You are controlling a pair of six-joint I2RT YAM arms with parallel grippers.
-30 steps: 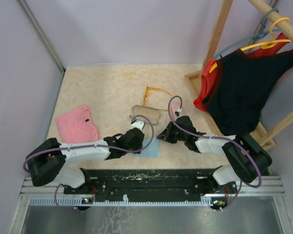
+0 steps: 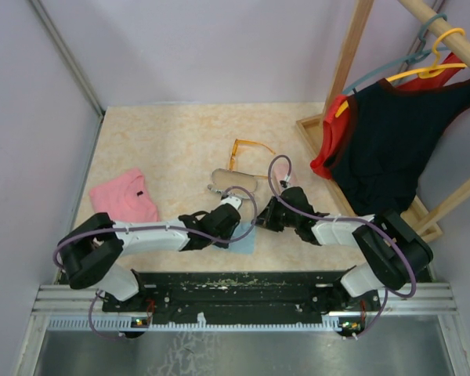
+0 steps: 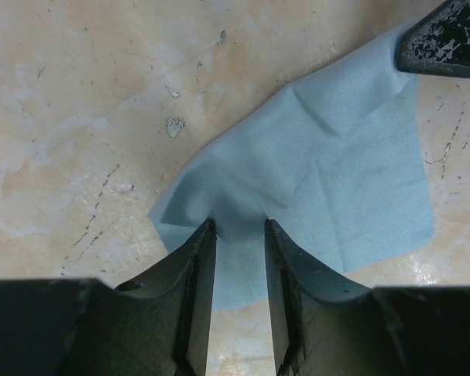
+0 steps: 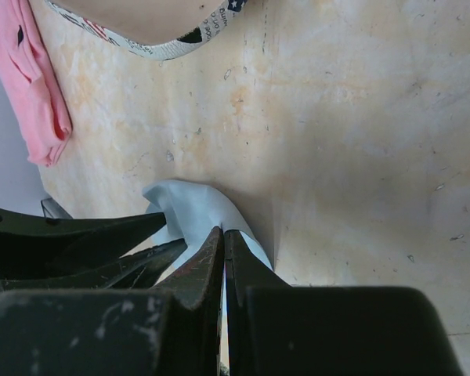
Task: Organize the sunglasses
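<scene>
A pale blue cloth [image 2: 241, 243] lies folded on the table's front middle, with my two grippers over it. My left gripper is part open, its fingertips above the cloth in the left wrist view. My right gripper is shut at the cloth's edge; whether any fabric is between its tips is hard to tell. Behind them lie orange-framed sunglasses [image 2: 236, 149] and an oval tan case [image 2: 233, 180], whose patterned rim [image 4: 164, 45] shows in the right wrist view.
A pink cloth [image 2: 121, 196] lies on the left. A wooden rack [image 2: 348, 47] with hanging garments [image 2: 392, 149] stands on the right. The table's back left is clear.
My left arm has shifted right, bringing its gripper closer to the right one over the blue cloth. The right arm has barely moved.
</scene>
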